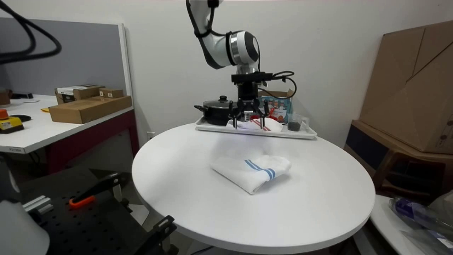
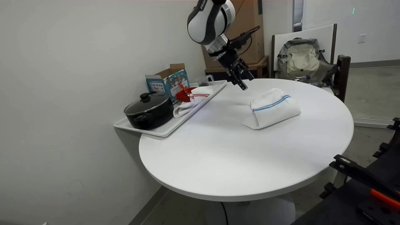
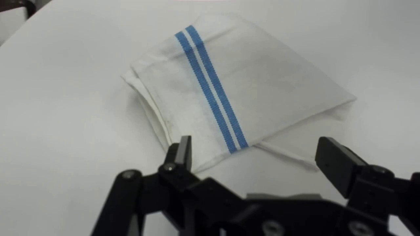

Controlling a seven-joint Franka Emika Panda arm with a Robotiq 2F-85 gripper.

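Observation:
On the round white table (image 1: 191, 204) lies a white towel (image 1: 254, 170) with two blue stripes, folded over on itself with its layers not quite lined up. The wrist view shows the towel (image 3: 260, 78) beyond the fingertips, a lower layer jutting out past the folded edge. My gripper (image 1: 249, 121) is open above the far part of the table, with clear air between its fingers. In exterior view 2 the gripper (image 2: 245, 82) hangs apart from the towel (image 2: 273, 108), above and behind it.
Along the wall a white tray (image 2: 165, 131) bears a black lidded pot (image 2: 148, 110), a red bowl (image 2: 183, 94), a red-striped towel (image 2: 200, 93), a blue box (image 2: 176, 80) and a clear cup (image 2: 204, 80). The table's front and sides are bare.

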